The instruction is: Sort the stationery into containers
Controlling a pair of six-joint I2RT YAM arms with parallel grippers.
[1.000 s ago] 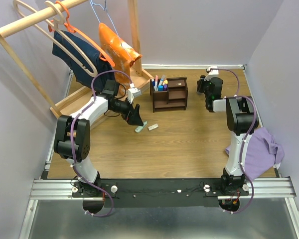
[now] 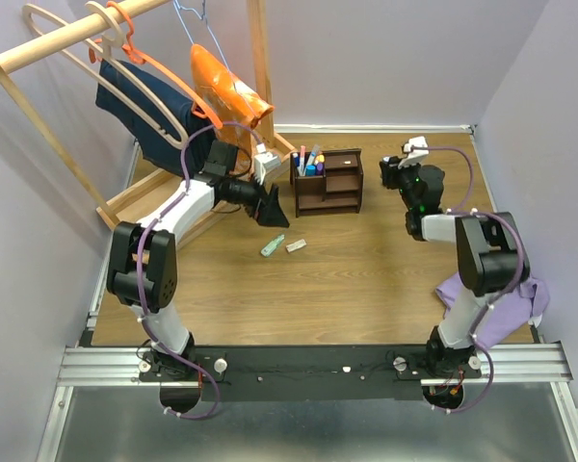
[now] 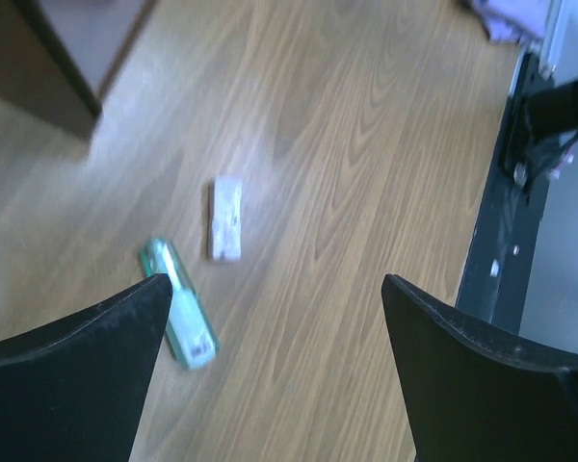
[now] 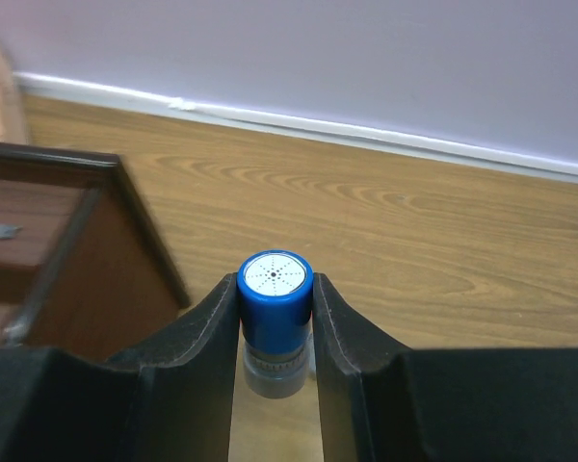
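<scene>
In the right wrist view my right gripper is shut on a blue-capped cylinder (image 4: 275, 298) with a grey lower part, beside the wooden organizer (image 2: 328, 202). The organizer holds several pens and markers (image 2: 310, 168) in its left compartment. My left gripper (image 2: 267, 207) is open, above and left of a green stick-like item (image 2: 272, 245) and a small pale block (image 2: 296, 245), both lying loose on the table (image 2: 356, 289).
A wooden rack with hangers, an orange item (image 2: 226, 91) and dark cloth (image 2: 135, 111) stands at the left. A purple cloth (image 2: 501, 308) lies at the right front. The middle and front of the table are mostly clear, apart from the green item and the pale block.
My right gripper and arm have shifted slightly right and toward the front. My left gripper has moved slightly right, up and toward the back over the table.
</scene>
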